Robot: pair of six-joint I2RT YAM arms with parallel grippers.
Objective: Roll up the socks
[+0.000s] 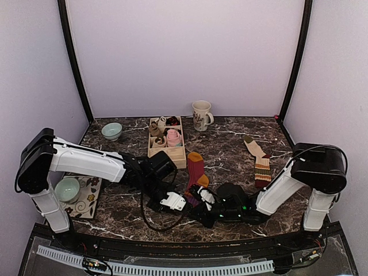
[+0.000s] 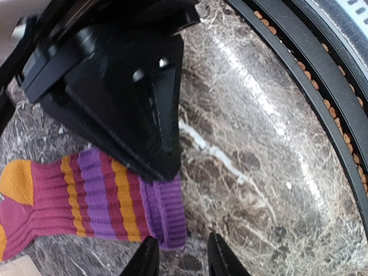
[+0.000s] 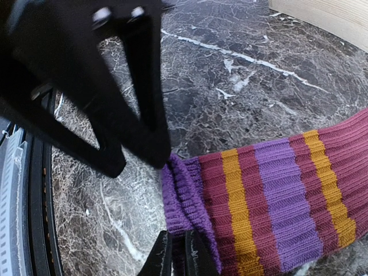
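A striped maroon, orange and purple sock [image 1: 195, 171] lies flat in the middle, its purple cuff [image 2: 172, 218] bunched at the near end in both wrist views. My left gripper is at that cuff, fingers a little apart at the bottom of its view; what is between them is unclear. My right gripper is shut at the cuff in the right wrist view, no cloth clearly held. Both grippers crowd over the cuff in the top view, hiding part of it.
A wooden divided box [image 1: 169, 155] with rolled items, a mug [image 1: 201, 115], bowls [image 1: 112, 131] and a cream striped sock [image 1: 261, 172] surround the workspace. A floral board [image 1: 86, 207] is at left. The black table edge runs along the front.
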